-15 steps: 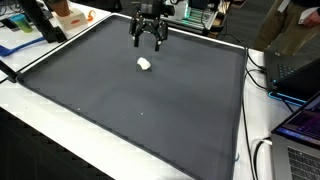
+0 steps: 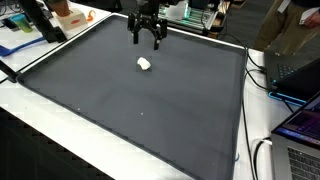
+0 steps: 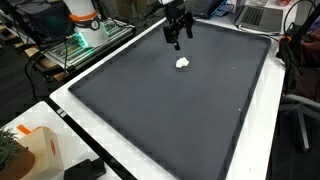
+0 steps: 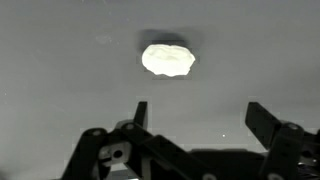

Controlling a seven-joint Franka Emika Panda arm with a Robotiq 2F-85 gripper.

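Observation:
A small white object (image 4: 168,60), irregular in outline, rests on the dark grey board (image 2: 150,115). In the wrist view it sits near the top, ahead of my fingertips and apart from them. My gripper is open, its two black fingers wide apart with only bare board between them. Both exterior views show the gripper (image 2: 147,41) above the board, close to the white object (image 3: 182,62) but not touching it. What the white thing is made of I cannot tell.
Much of the board is bare. A laptop (image 2: 300,158) and cables lie beyond one side of it. In the second exterior view, an orange-and-white item (image 3: 38,150) and a brown pot (image 3: 14,158) stand off the near left corner.
Over the last second my gripper has shifted slightly and risen a little near the white object. The white object has stayed in place.

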